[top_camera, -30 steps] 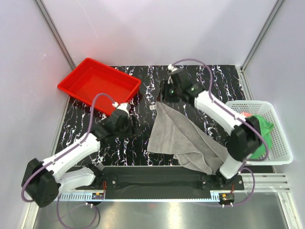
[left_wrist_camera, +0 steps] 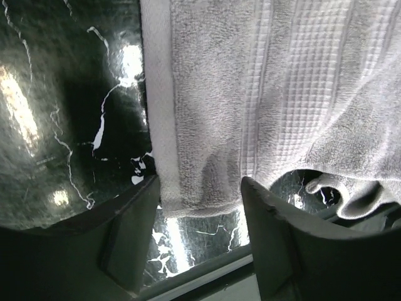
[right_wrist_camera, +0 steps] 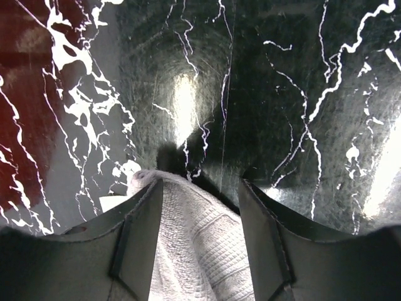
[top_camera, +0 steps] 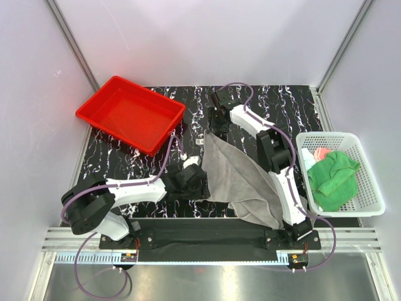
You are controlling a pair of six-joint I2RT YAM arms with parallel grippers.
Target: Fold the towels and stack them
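Note:
A grey towel lies spread, creased, on the black marble table. My left gripper is down at the towel's near-left corner, fingertips part open on either side of the hemmed corner. My right gripper is at the towel's far corner, where a bunched edge sits against the left finger; its fingers are apart. More towels, green, pink and white, lie in a white basket on the right.
An empty red bin stands at the back left. Walls enclose the table at back and sides. Bare table shows left of the towel and at the back right.
My left gripper has moved right and down onto the towel's near corner. My right gripper has come down at the far corner, its arm shifting position.

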